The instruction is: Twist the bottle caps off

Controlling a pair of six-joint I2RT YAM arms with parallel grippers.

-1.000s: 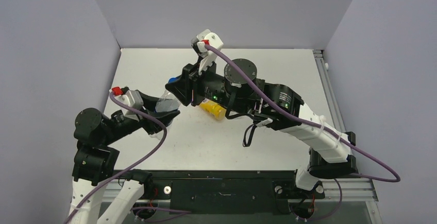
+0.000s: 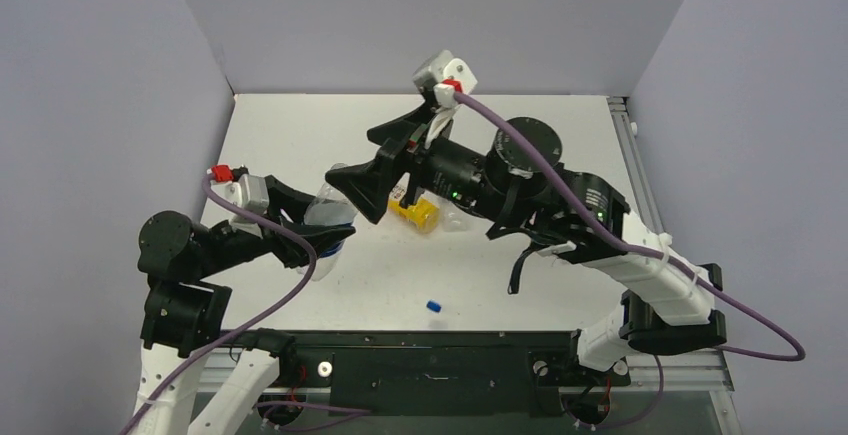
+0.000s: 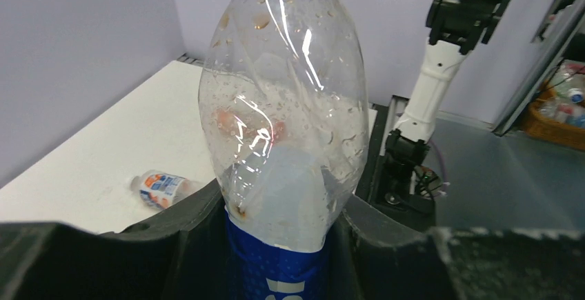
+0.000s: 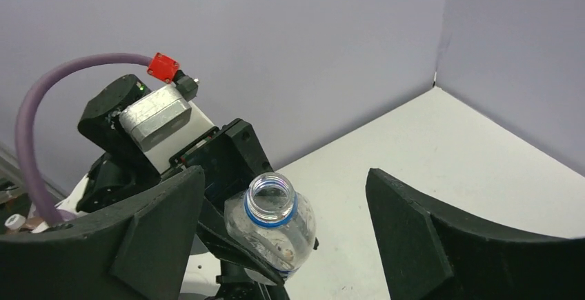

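In the left wrist view, my left gripper is shut around a clear plastic bottle with a blue label. The right wrist view shows that bottle's bare threaded neck, with a blue ring below it and no cap on it. My right gripper stands open near the neck, its black fingers spread wide and nothing held between them. A small blue cap lies on the white table near the front edge in the top view.
A yellow bottle lies on the table under the right arm, with a clear one beside it, partly hidden. The left wrist view has a lying bottle with an orange and blue label. The back of the table is clear.
The right gripper has opened and its fingers no longer cover a blue cap on the bottle. A blue cap now lies on the front of the table. The left gripper still grips the bottle.
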